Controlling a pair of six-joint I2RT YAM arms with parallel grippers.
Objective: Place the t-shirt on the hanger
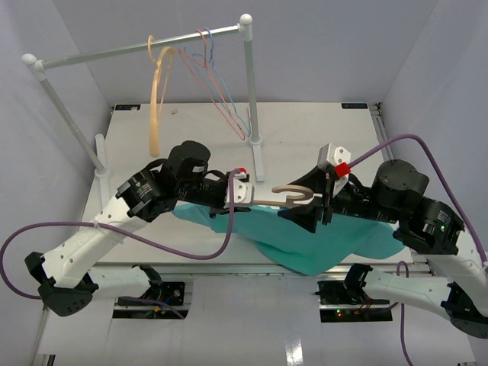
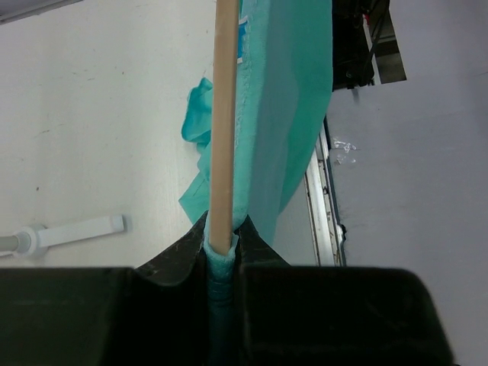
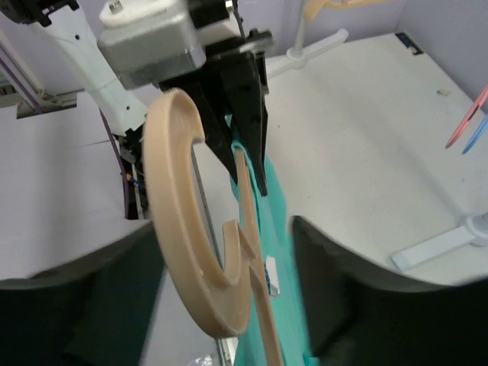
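Note:
A beige hanger (image 1: 293, 191) spans the space between my grippers. In the left wrist view its bar (image 2: 224, 137) runs down into my left gripper, shut on it together with the teal t-shirt (image 2: 297, 130). The shirt (image 1: 305, 244) drapes below both arms across the table. My right gripper (image 1: 316, 206) is beside the hook; in the right wrist view the hook (image 3: 175, 191) stands between blurred fingers, which look open.
A white rack (image 1: 251, 91) at the back left carries beige, pink and blue hangers (image 1: 158, 91). The table (image 1: 320, 137) behind my right arm is clear. Walls stand on both sides.

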